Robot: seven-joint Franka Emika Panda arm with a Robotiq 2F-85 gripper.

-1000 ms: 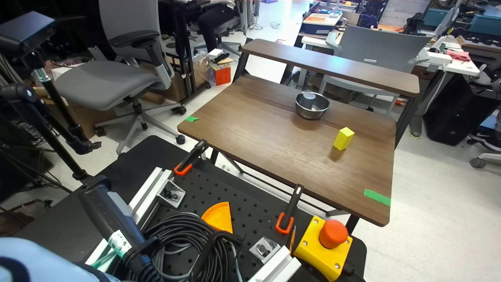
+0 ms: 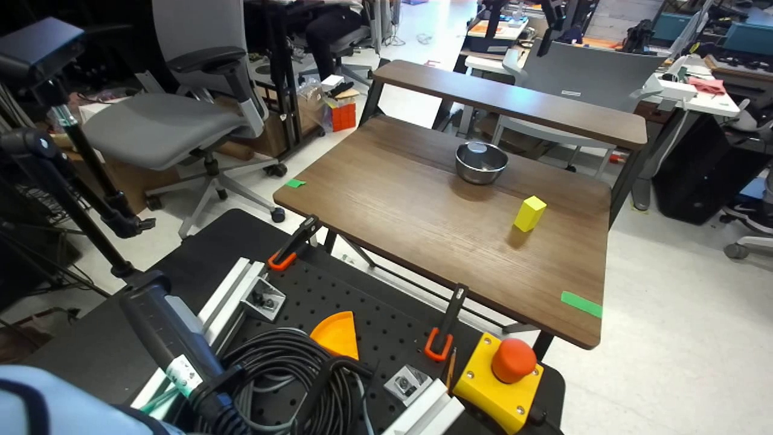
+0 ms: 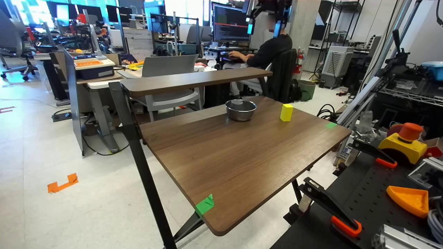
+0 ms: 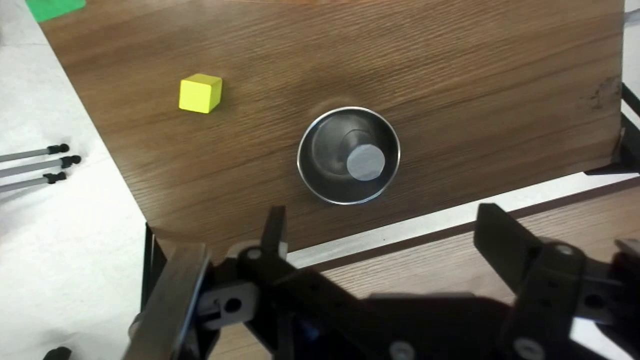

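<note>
A metal bowl (image 2: 481, 174) stands upright on the brown tabletop, below the raised shelf's near side. Inside it is a small grey round-topped object (image 4: 366, 162). The yellow block (image 2: 530, 214) stands upright on the table, apart from the bowl; the wrist view shows this block (image 4: 199, 94) up and left of the bowl (image 4: 348, 195). High above the table, my gripper (image 3: 263, 29) appears at the top edge of exterior view 2. Its two dark fingers are wide apart in the wrist view, so the gripper is open, with nothing held.
A raised shelf (image 2: 507, 101) runs along the table's far side, and my gripper is over it in the wrist view. Green tape (image 2: 581, 304) marks the near right corner. Clamps (image 2: 449, 322) grip the black pegboard's edge, in front of the table. The table's middle is bare.
Dark gripper parts now show at the top of exterior view 1, where none were visible a second ago. The bowl and the yellow block have not moved.
</note>
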